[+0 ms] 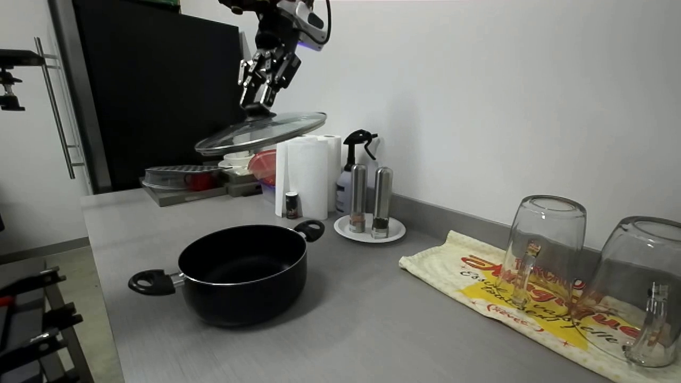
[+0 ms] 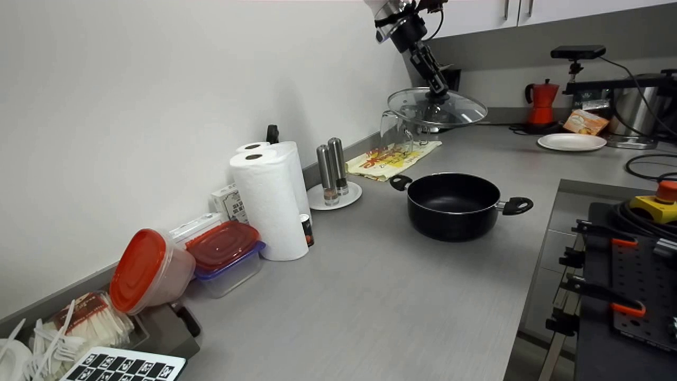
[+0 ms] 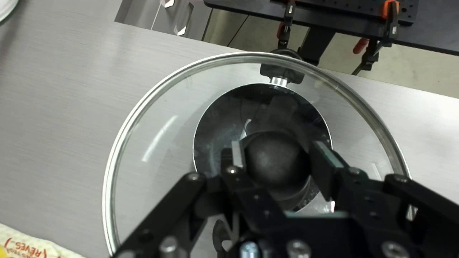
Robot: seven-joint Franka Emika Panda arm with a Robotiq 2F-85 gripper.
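My gripper point(image 1: 258, 105) is shut on the black knob point(image 3: 275, 159) of a glass lid point(image 1: 290, 125), one finger on either side of it. The lid hangs in the air, slightly tilted, well above the counter. Below it, an open black pot point(image 1: 246, 300) with two handles stands on the counter. From exterior view 2, the lid point(image 2: 466, 109) is higher than the pot point(image 2: 451, 216) and apart from it. Through the glass in the wrist view, the dark pot point(image 3: 223, 116) shows beneath the knob; fingers and knob hide part of it.
Paper towel rolls point(image 1: 309, 178), a spray bottle point(image 1: 345, 188) and two grinders on a white plate point(image 1: 360, 236) stand along the wall. Upturned glass mugs point(image 1: 542, 255) rest on a printed cloth point(image 1: 459, 265). Around the pot the grey counter point(image 1: 357, 325) is clear.
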